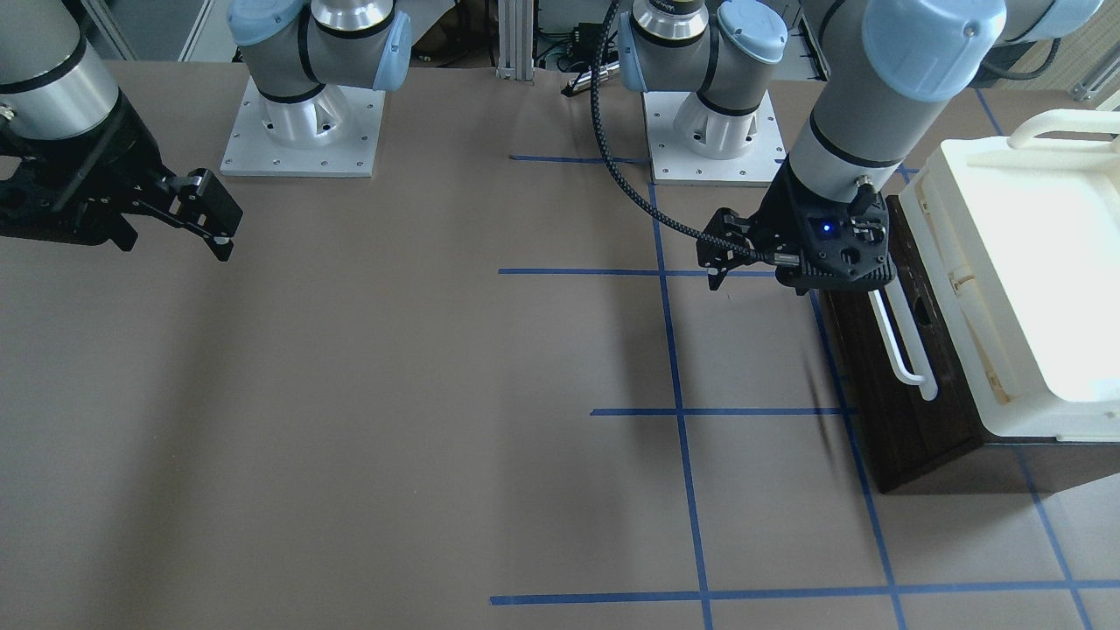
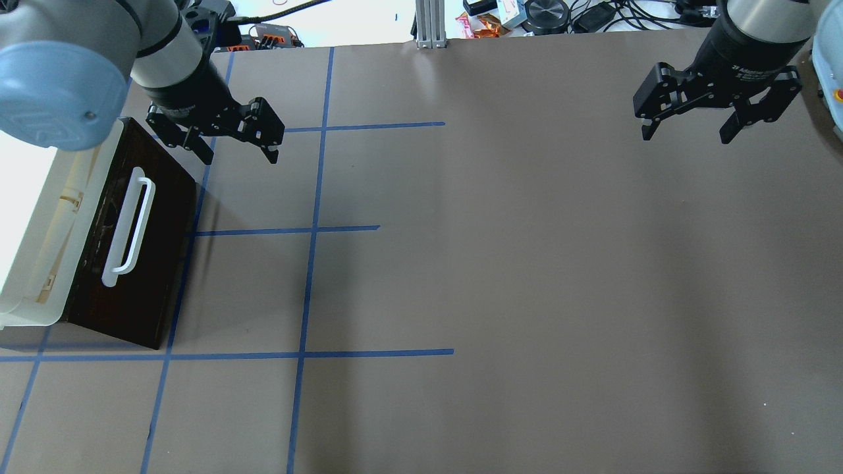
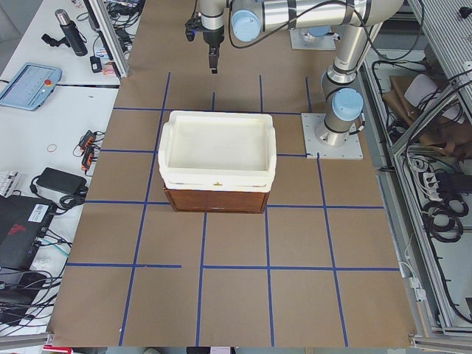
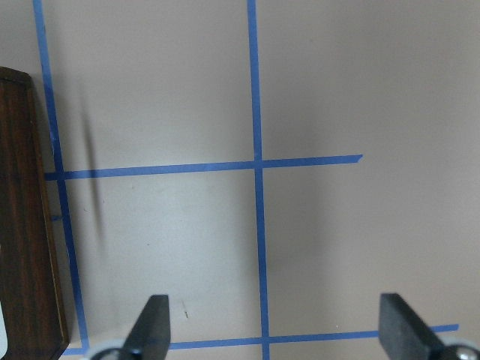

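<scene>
A dark wooden box (image 1: 908,420) with a white handle (image 1: 892,336) on its side and a white plastic tray (image 3: 217,147) on top sits at the right of the front view. My gripper (image 2: 241,160) is beside the box's handle side, above the floor, in the top view; in the front view it is at upper right. Its two fingertips stand wide apart in the left wrist view, open, with only taped floor between them. The box's edge shows at that view's left.
A second black gripper (image 2: 685,129) hangs at the other side. Other arm bases stand at the back. The taped floor (image 1: 441,399) between the grippers is clear.
</scene>
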